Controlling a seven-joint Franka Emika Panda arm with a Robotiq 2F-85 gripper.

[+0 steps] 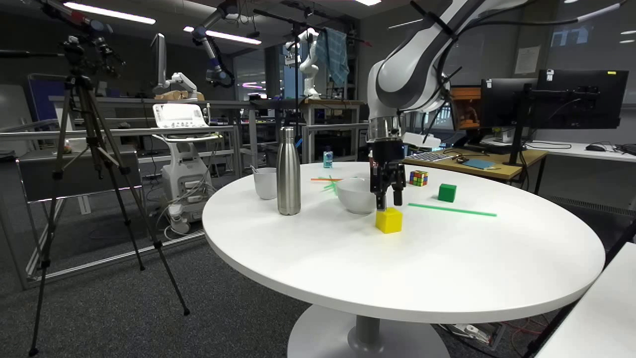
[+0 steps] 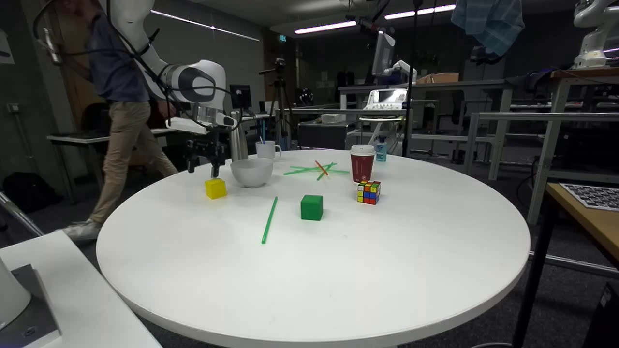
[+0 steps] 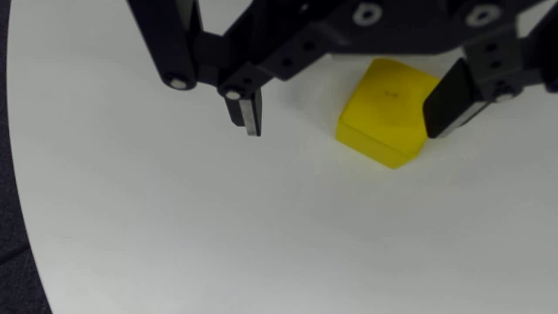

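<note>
A yellow cube rests on the round white table, seen between my fingers in the wrist view but closer to the right-hand one, which overlaps its edge there. My gripper is open and points down, its fingers wide apart. In exterior view 1 the fingertips hang just above and behind the yellow cube. From the other side, exterior view 2 has the gripper over the yellow cube, with nothing held. Whether a finger touches the cube cannot be told.
Close beside the cube stands a white bowl. A steel bottle and white mug are farther off. A green straw, green cube, puzzle cube and red cup occupy other spots. The table's front is clear.
</note>
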